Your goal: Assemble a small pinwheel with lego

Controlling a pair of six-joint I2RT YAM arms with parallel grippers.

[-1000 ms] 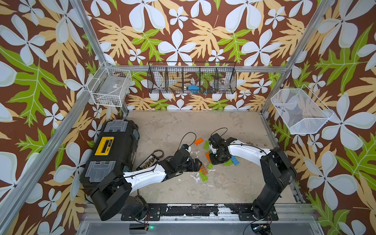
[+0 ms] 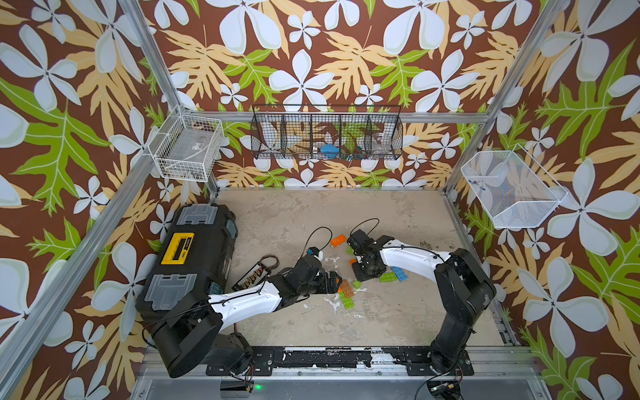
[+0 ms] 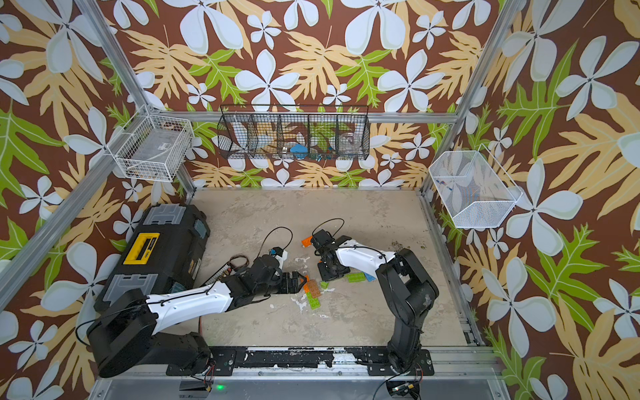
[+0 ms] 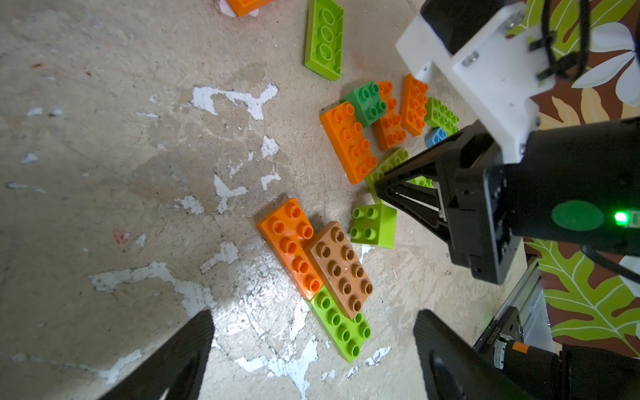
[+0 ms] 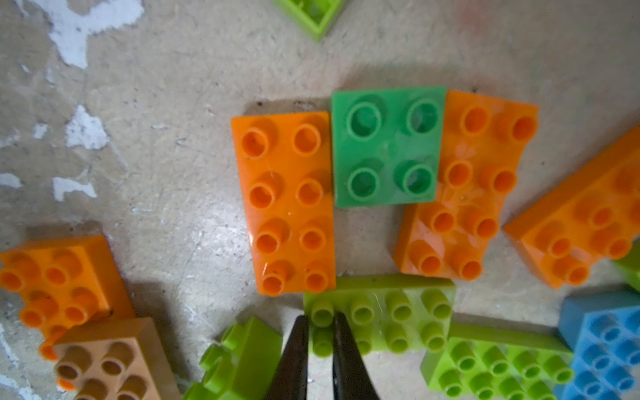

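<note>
In the right wrist view my right gripper is nearly shut over the left end of a long lime brick (image 5: 416, 316), with its studs between the fingers. That brick touches the front of an orange brick (image 5: 286, 213); a dark green square brick (image 5: 386, 156) bridges beside it onto another orange brick (image 5: 453, 220). My left gripper stands wide open and empty, its fingers either side of a stack: a tan brick (image 4: 338, 270) lying across an orange brick (image 4: 290, 246) and a lime brick (image 4: 341, 326), as far as I can tell.
A small lime brick (image 4: 374, 224) lies tipped on its side between the two grippers. More orange (image 5: 586, 206), lime (image 5: 500, 363) and blue bricks (image 5: 600, 340) crowd the right. A black toolbox (image 2: 220, 220) stands at the left. The back floor is mostly clear.
My right gripper has shifted a little to the left, and its arm now covers more of the bricks at the back. The left arm has stayed almost in place.
</note>
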